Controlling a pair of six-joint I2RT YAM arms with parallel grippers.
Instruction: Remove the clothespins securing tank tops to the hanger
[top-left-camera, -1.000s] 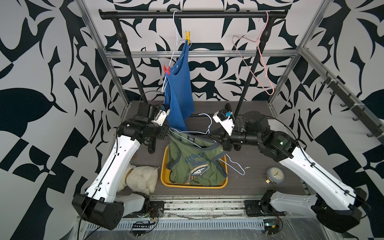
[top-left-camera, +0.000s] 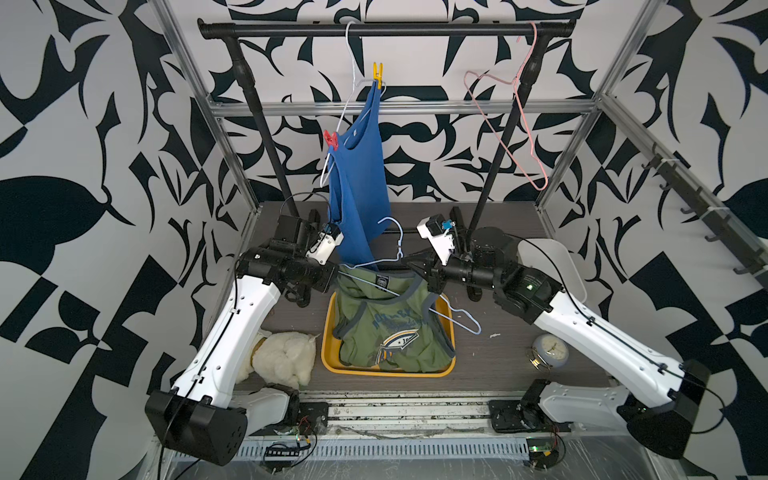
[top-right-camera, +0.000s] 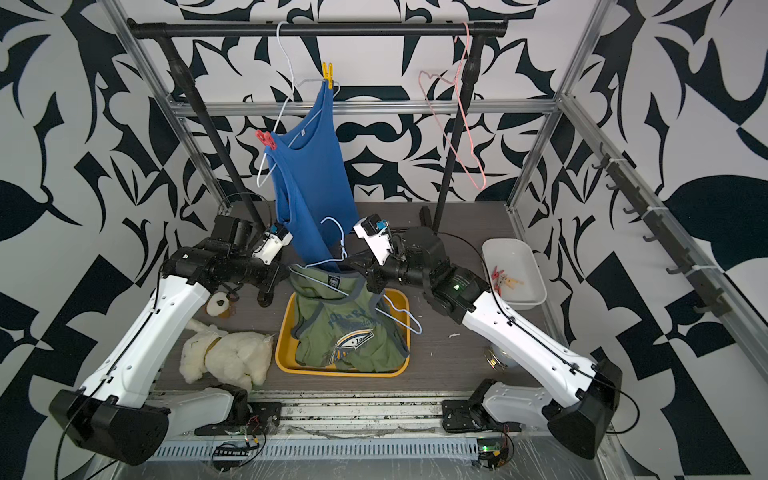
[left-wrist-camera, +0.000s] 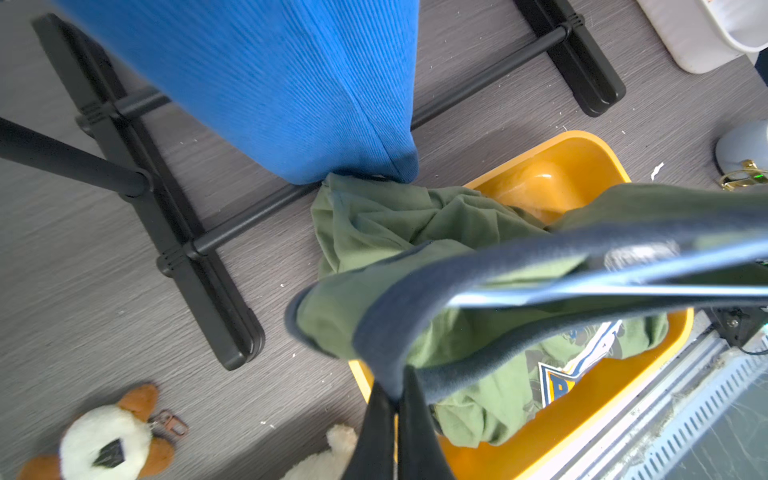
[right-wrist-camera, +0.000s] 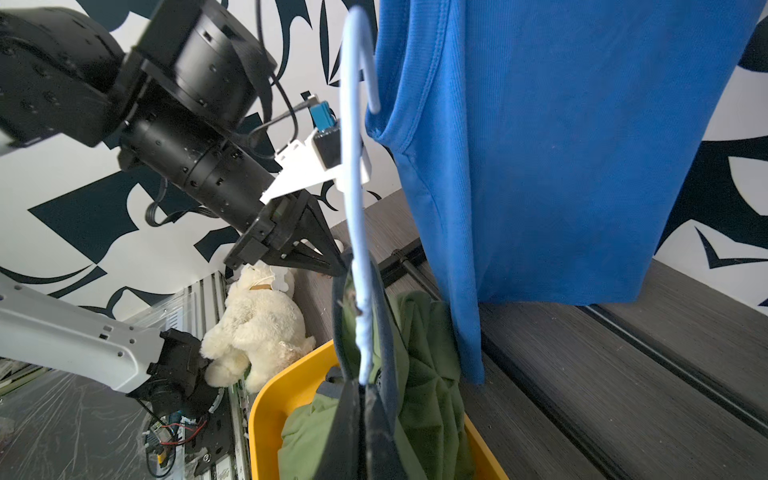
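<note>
My left gripper is shut on the navy-trimmed strap of the green tank top (left-wrist-camera: 376, 216), whose body hangs into the yellow basket (top-left-camera: 326, 352). A light-blue hanger (right-wrist-camera: 352, 160) runs through the green top. My right gripper is shut on this hanger's wire, below its hook. No clothespin shows on the green top. Behind, the blue tank top (top-left-camera: 356, 176) hangs from a white hanger (top-left-camera: 350, 64) on the rack, with a red clothespin (top-left-camera: 330, 139) at one strap and a yellow clothespin (top-left-camera: 377, 74) at the other.
A white tray (top-right-camera: 516, 301) with several clothespins stands at the right. An empty pink hanger (top-left-camera: 524, 128) hangs from the rack's bar (top-left-camera: 448, 29). Plush toys (top-right-camera: 240, 357) lie left of the basket, and a small clock (top-left-camera: 550, 349) stands right of it.
The right gripper has moved left, towards the left gripper, carrying the light-blue hanger. The hanger's lower end has slid left through the green top. The left arm has shifted only slightly.
</note>
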